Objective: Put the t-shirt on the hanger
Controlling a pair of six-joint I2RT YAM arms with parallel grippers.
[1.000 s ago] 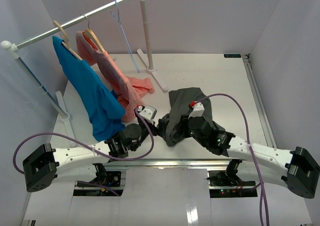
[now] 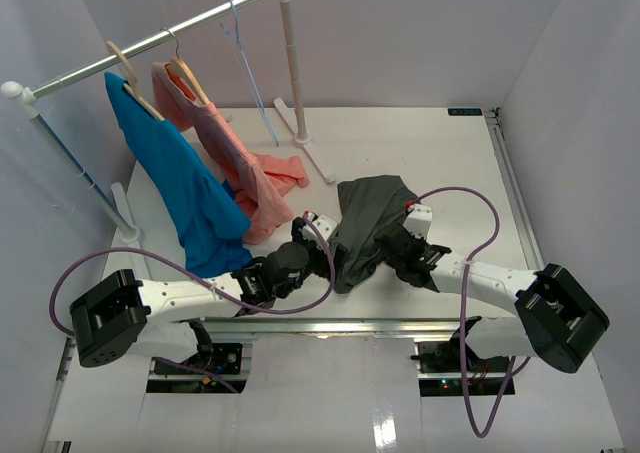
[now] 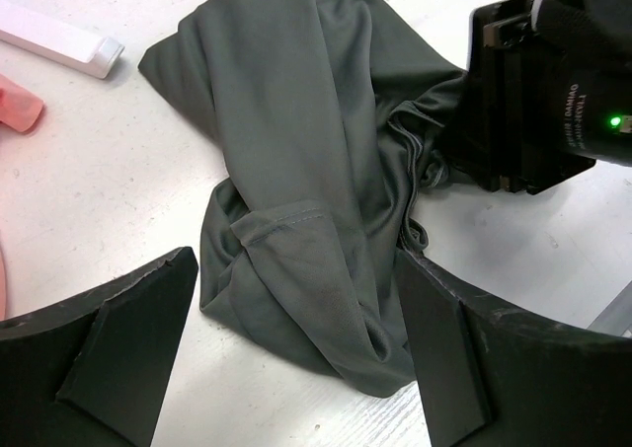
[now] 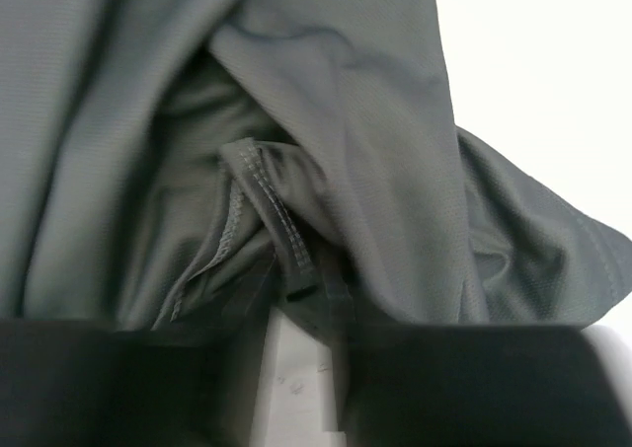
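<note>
A dark grey T-shirt [image 2: 365, 218] lies crumpled on the white floor of the workspace. My left gripper [image 2: 325, 248] is at its left edge; in the left wrist view its fingers stand apart above the near folds, open. My right gripper [image 2: 405, 243] is down on the shirt's right side. In the right wrist view its blurred fingertips are close together at a stitched hem, and I cannot tell whether they grip it. An empty blue hanger [image 2: 250, 68] hangs on the white rail [image 2: 210, 18].
A blue shirt [image 2: 175, 188] and a pink shirt [image 2: 240, 168] hang on hangers at the left, the pink one trailing onto the floor. The rack's foot [image 2: 310, 148] stands behind the grey shirt. Bare floor lies at the back right.
My right gripper has moved right across the grey shirt. My left gripper has moved rightward, nearer the shirt. The hanging garments look unchanged.
</note>
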